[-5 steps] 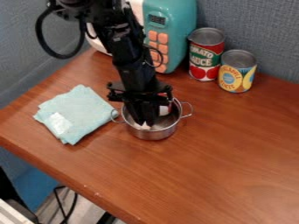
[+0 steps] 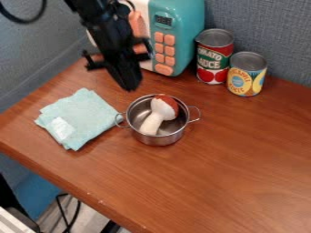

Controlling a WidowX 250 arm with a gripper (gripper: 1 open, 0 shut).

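Observation:
My black gripper [image 2: 122, 71] hangs above and behind the steel pot, in front of the toy microwave; it is blurred, so whether it is open or shut is unclear. The pot [image 2: 136, 130] holds a white object with a red-orange top [image 2: 162, 108], resembling a mushroom. A folded pale teal cloth [image 2: 75, 118] lies left of the pot.
A teal toy microwave [image 2: 175, 36] stands at the back, beside a red sauce can [image 2: 213, 59] and a yellow-labelled can [image 2: 246, 75]. The wooden table [image 2: 231, 164] is clear at the front and right. Its left edge drops off to the floor.
My arm has risen up and back, away from the pot, uncovering the white and red object inside it.

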